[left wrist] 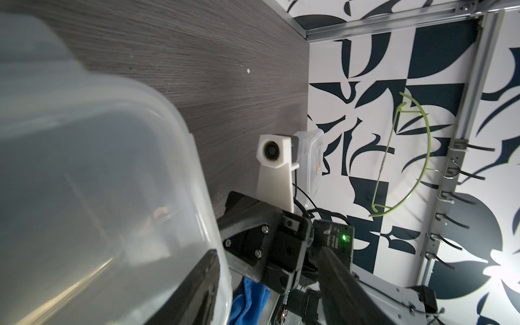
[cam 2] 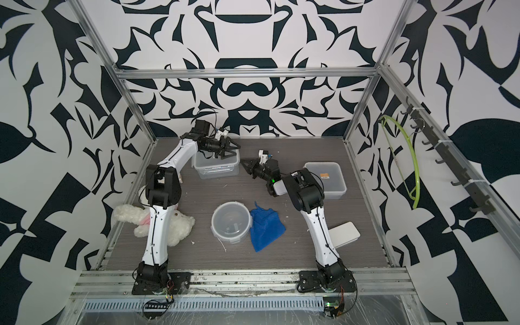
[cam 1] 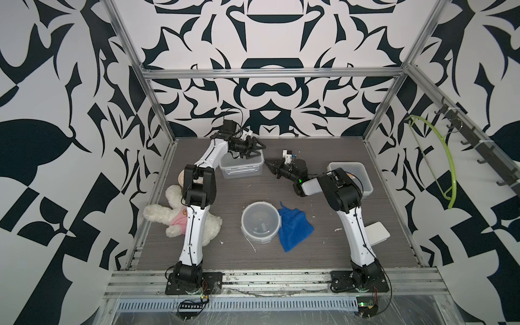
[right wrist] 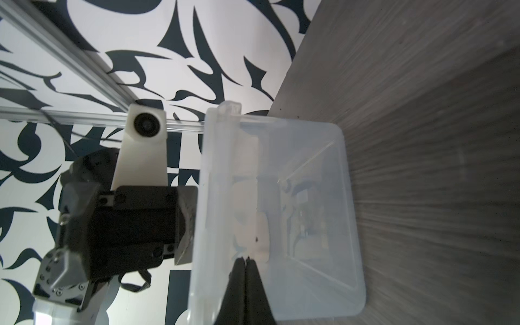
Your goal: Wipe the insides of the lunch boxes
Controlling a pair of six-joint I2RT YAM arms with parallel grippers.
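Note:
The clear rectangular lunch box stands at back centre, with my left gripper over its top; in the left wrist view its wall passes by the fingers, and their hold is unclear. My right gripper is just right of that box, shut, nothing visible between its fingertips. A second rectangular box stands at the right, partly behind the right arm. A round clear container sits at front centre, beside a crumpled blue cloth lying on the table.
A white plush toy lies at left under the left arm, with a round beige object behind it. A white flat object lies at front right. The middle of the table is fairly clear. A green hanger hangs on the right wall.

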